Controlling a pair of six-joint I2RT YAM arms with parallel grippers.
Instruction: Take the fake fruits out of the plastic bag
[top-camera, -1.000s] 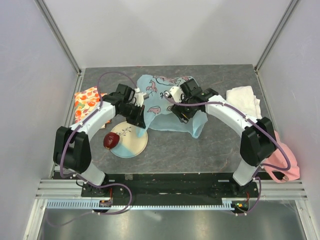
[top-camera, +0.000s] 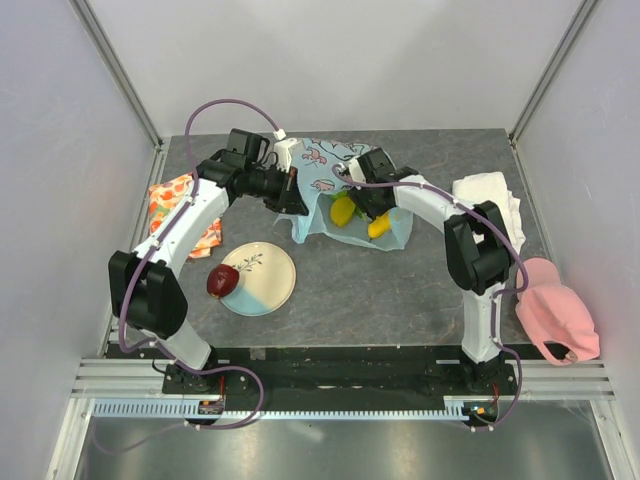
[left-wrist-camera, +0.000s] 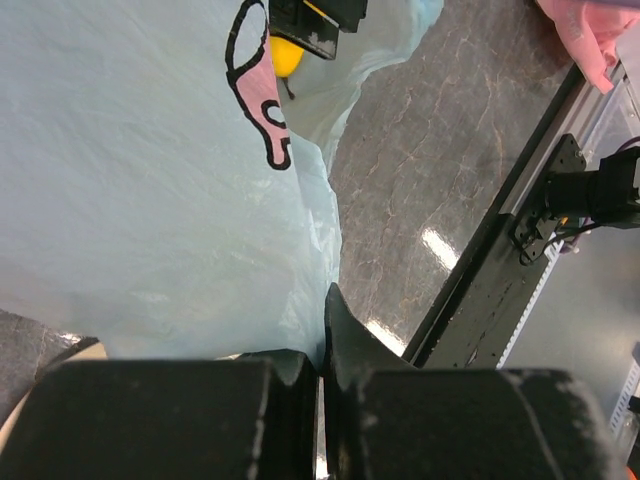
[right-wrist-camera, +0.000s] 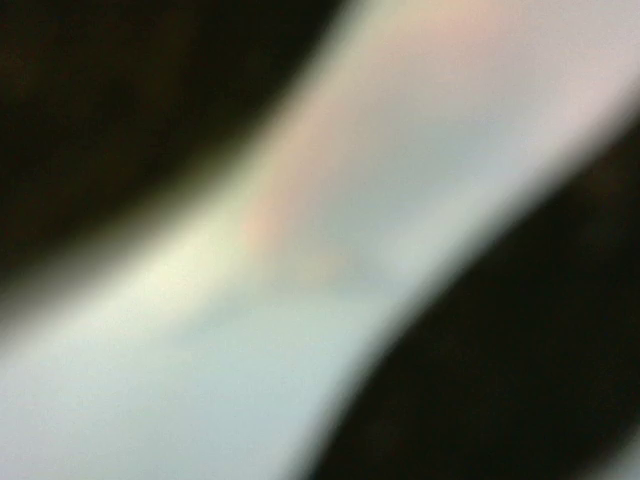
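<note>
The light-blue plastic bag (top-camera: 322, 158) is lifted at its left side by my left gripper (top-camera: 292, 208), which is shut on its edge, as the left wrist view (left-wrist-camera: 322, 365) also shows. My right gripper (top-camera: 365, 205) reaches into the bag's opening; whether it is open or shut is unclear, and the right wrist view is blurred very close up. Inside lie a yellow mango-like fruit (top-camera: 341, 210) and another yellow fruit (top-camera: 380, 226), partly under the right gripper.
A cream plate (top-camera: 265, 290) with a dark red fruit (top-camera: 222, 281) is at front left. A patterned cloth (top-camera: 163, 208) lies left, a white towel (top-camera: 480, 190) and pink bag (top-camera: 550, 310) right.
The left gripper has risen toward the back with the bag edge, opening the bag and exposing the fruits. The right gripper has moved farther back into the bag.
</note>
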